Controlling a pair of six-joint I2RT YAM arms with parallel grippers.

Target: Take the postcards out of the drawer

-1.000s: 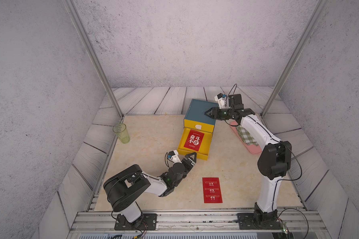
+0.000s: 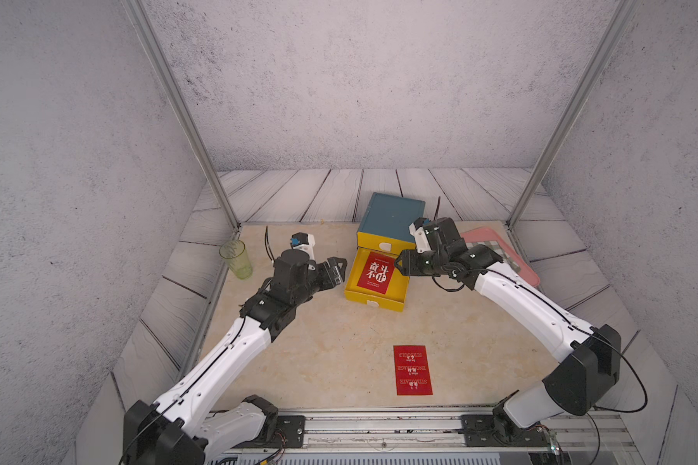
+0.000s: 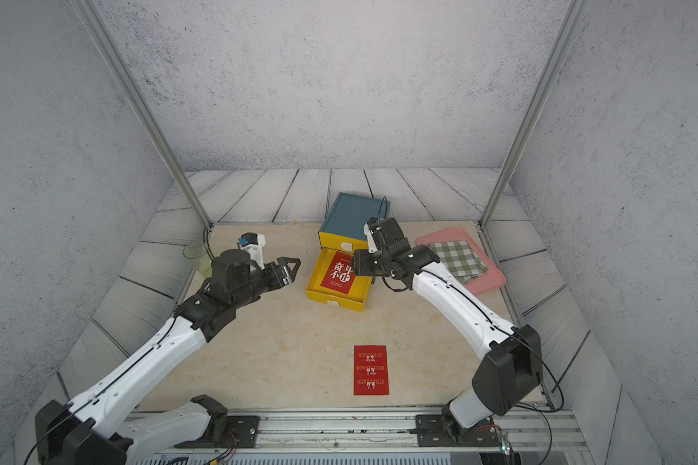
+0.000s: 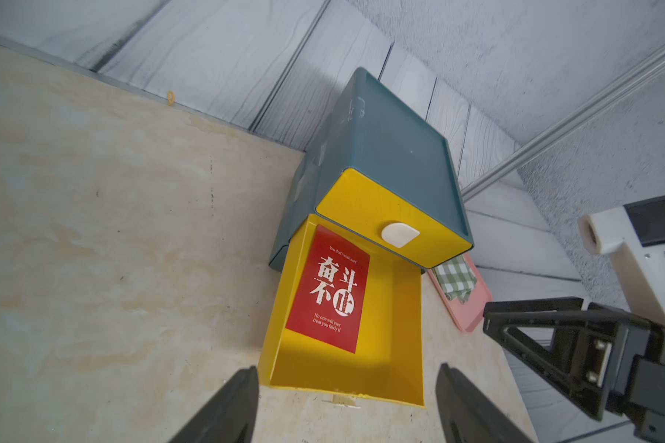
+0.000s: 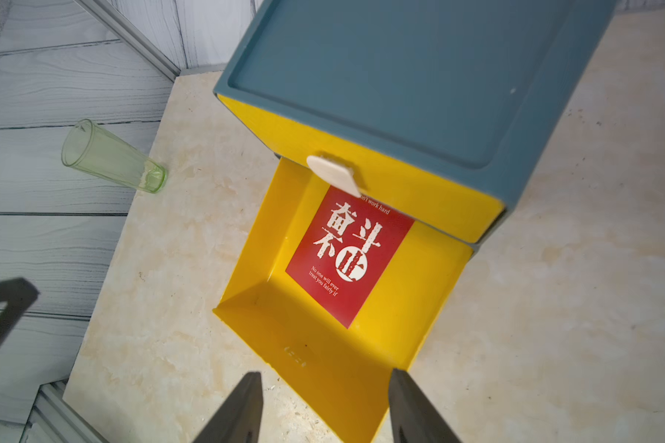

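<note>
A red postcard with white characters lies in the yellow pulled-out drawer, below the blue-topped drawer box. Another red card lies on the table at the front. My left gripper hangs open to the left of the drawer, nothing between its fingers. My right gripper is over the drawer's right side, its fingers apart and empty, facing the postcard.
A green glass stands at the left edge of the table. A pink tray with a checked cloth lies at the right. The table's front left is clear.
My left gripper has risen and moved back and left from the drawer's front. My right gripper has come forward and left from the box top to the drawer.
</note>
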